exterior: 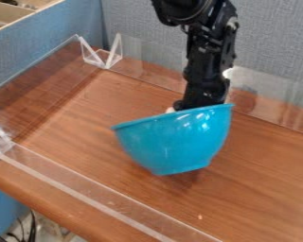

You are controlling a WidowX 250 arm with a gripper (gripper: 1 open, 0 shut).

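A blue plastic bowl (173,144) is held tilted over the wooden table, right of centre in the camera view. My black gripper (195,102) is behind its raised near rim, shut on a pale object; its fingertips are mostly hidden by the bowl. A small pale bit shows just above the rim, too small to tell what it is.
Clear plastic walls edge the wooden table (79,142), with clear brackets (101,55) at the back left corner and at the left. A wooden box (12,14) is at the top left beyond a partition. The table around the bowl is clear.
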